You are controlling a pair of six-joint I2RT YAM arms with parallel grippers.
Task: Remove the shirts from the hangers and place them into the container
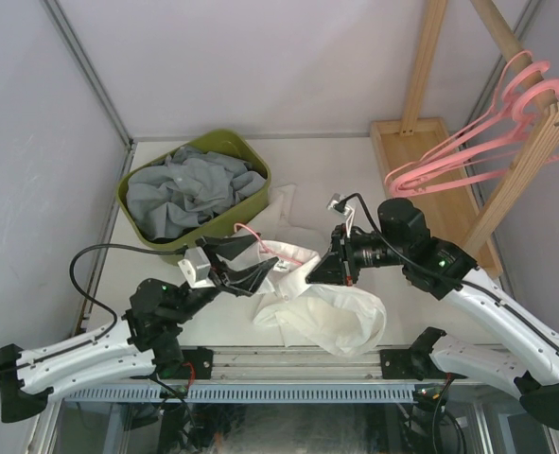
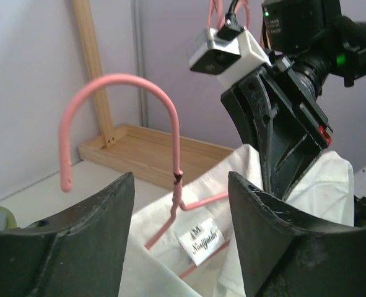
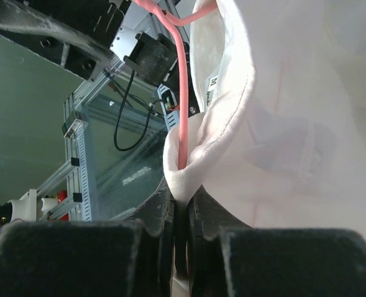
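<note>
The white shirt (image 1: 317, 317) lies bunched at the table's front middle, with a pink hanger (image 2: 175, 136) in its collar; the hook rises clear and a label shows on the cloth. My right gripper (image 1: 326, 270) is shut on the shirt's collar, with the hanger's pink bar (image 3: 183, 105) running into the folded cloth there. My left gripper (image 1: 251, 257) is part open at the hanger's neck; in the left wrist view the hook stands between and beyond its fingertips.
An olive bin (image 1: 125, 194) of grey cloth sits at the back left. A wooden rack (image 1: 497, 203) with several pink hangers stands on the right, behind the right arm. White walls surround the table.
</note>
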